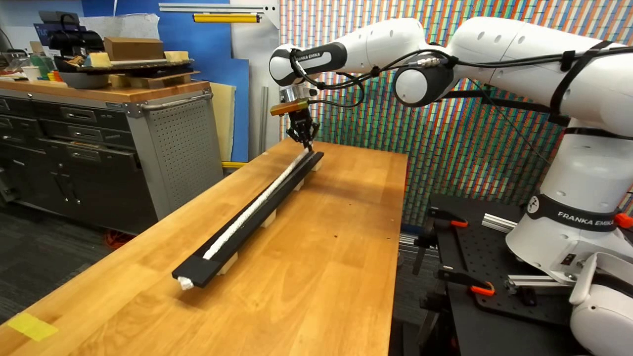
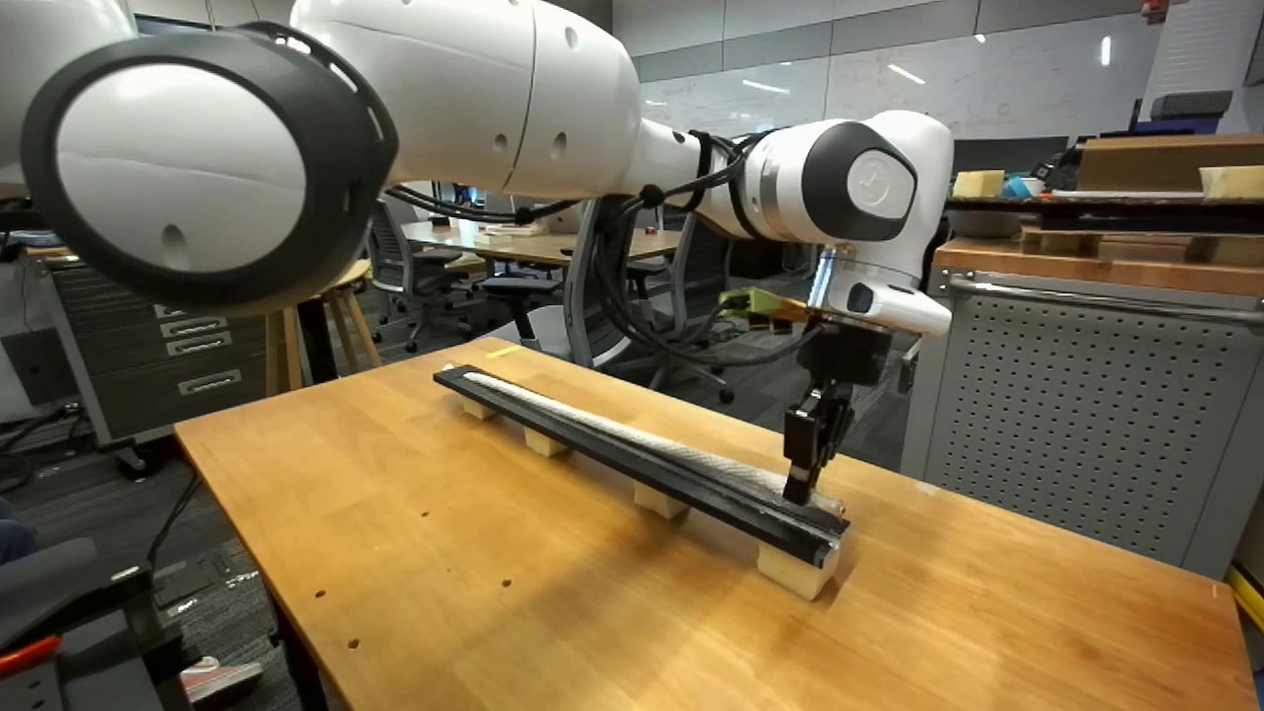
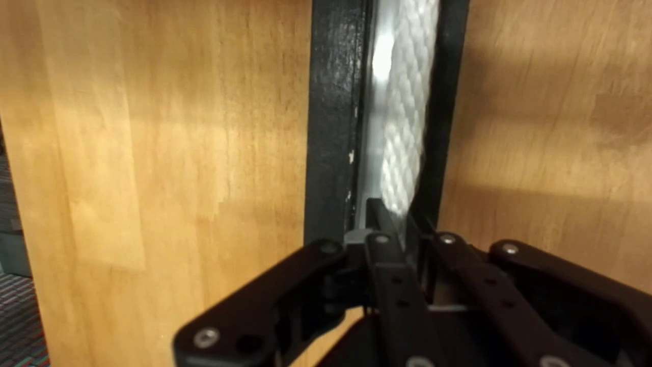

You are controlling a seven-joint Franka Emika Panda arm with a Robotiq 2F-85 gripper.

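Note:
A white braided rope runs along the black channel, its near end poking out under the black piece at the channel's front. At the far end of the channel, my gripper is shut on the rope and points down. In the wrist view the rope passes between the dark fingers, over the shiny groove and close to one black side wall. Exterior view 2 shows the gripper low at the channel's end, with the rope along the channel. The fingers hide how deep the held part sits.
Pale blocks hold the channel up off the wooden table. Wide bare table lies on the robot's side of it. A drawer cabinet stands beyond the table's left edge in exterior view 1.

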